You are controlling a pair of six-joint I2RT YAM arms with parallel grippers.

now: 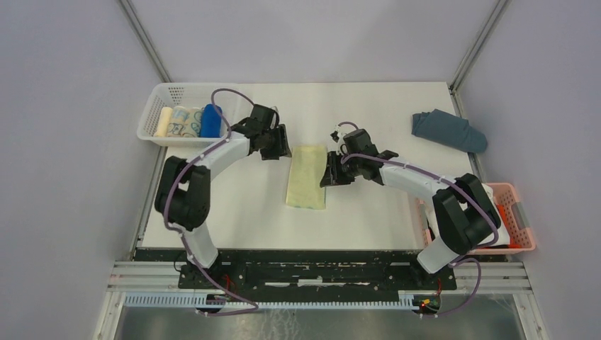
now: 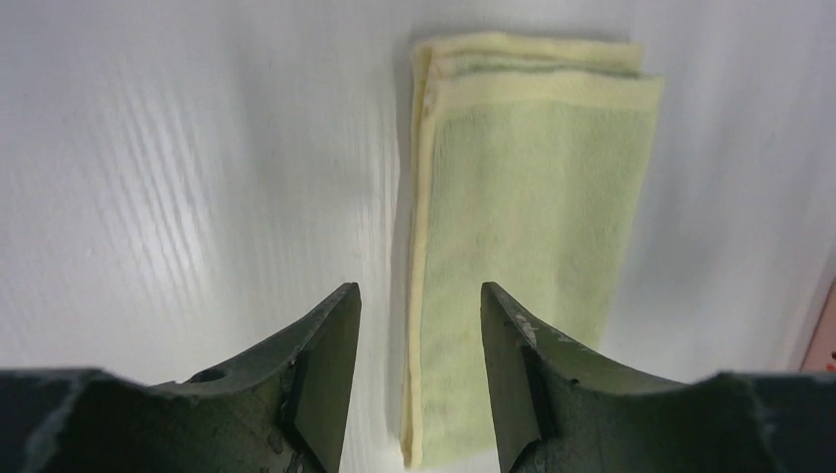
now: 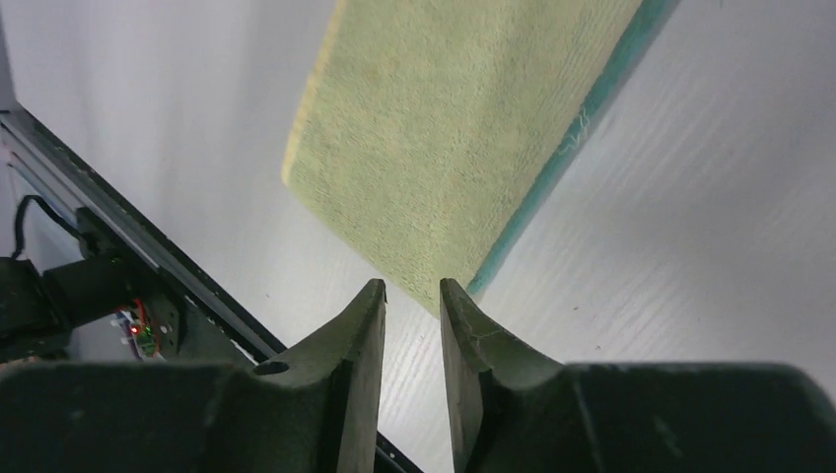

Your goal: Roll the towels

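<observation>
A pale yellow folded towel (image 1: 305,177) lies upright-oriented in the middle of the table, its layered far edge showing in the left wrist view (image 2: 522,236). My left gripper (image 1: 282,145) hovers just beyond its far left corner; its fingers (image 2: 315,365) are part open over the table beside the towel, holding nothing. My right gripper (image 1: 329,173) is above the towel's right side; in the right wrist view its fingers (image 3: 473,365) stand slightly apart near the near right corner of the towel (image 3: 434,148), with nothing seen between them.
A white basket (image 1: 149,124) with several rolled towels stands at the back left. A grey-blue folded cloth (image 1: 446,131) lies at the back right. A pink basket (image 1: 517,219) with white cloth sits at the front right. Bare table surrounds the yellow towel.
</observation>
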